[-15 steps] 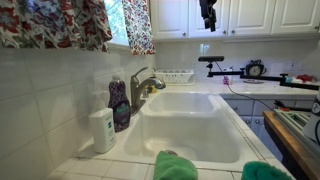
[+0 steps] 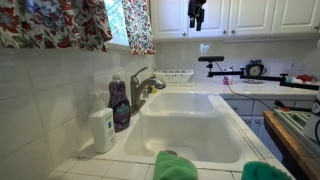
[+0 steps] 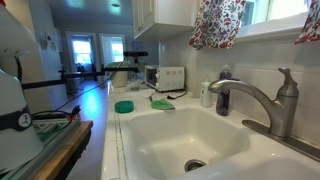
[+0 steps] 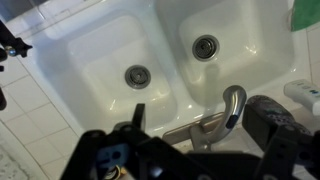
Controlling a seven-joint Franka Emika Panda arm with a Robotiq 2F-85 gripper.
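Observation:
My gripper (image 2: 196,22) hangs high above the sink, near the upper cabinets in exterior view 1. Its fingers stand wide apart, with nothing held between the dark fingers in the wrist view. Below lies the white double sink (image 4: 165,65), both drains showing and both basins empty. The faucet (image 4: 228,118) rises at the sink's wall side. A green cloth (image 2: 175,166) rests on the near counter, with a teal item (image 2: 264,171) to its right. By the wall stand a white pump bottle (image 2: 102,128) and a purple bottle (image 2: 120,105).
A white dish rack (image 2: 178,77) sits beyond the sink, and a dark clock (image 2: 255,69) stands on the far counter. Patterned curtains (image 2: 138,27) hang by the window. A wooden board (image 2: 297,135) lies at the right.
My gripper has shifted slightly left in exterior view 1. The cloth, bottles and sink look unchanged.

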